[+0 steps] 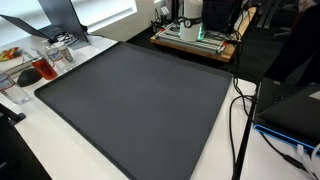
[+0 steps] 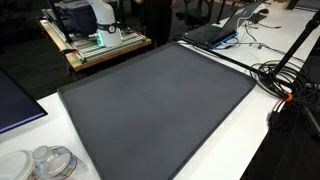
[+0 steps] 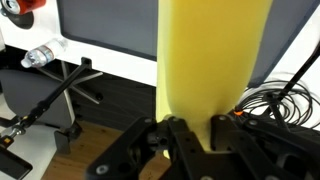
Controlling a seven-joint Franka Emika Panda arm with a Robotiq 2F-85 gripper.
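Observation:
A large yellow object fills the middle of the wrist view, smooth and blurred by closeness. My gripper is shut on its lower end, at the bottom of that view. The object hides much of the dark mat beyond it and part of the fingers. Neither exterior view shows the gripper or the yellow object clearly.
A dark mat lies bare on the white table. Bottles and jars, one a red bottle, stand along its left side. Clear jars sit at the near corner. Tangled cables and a laptop lie beyond.

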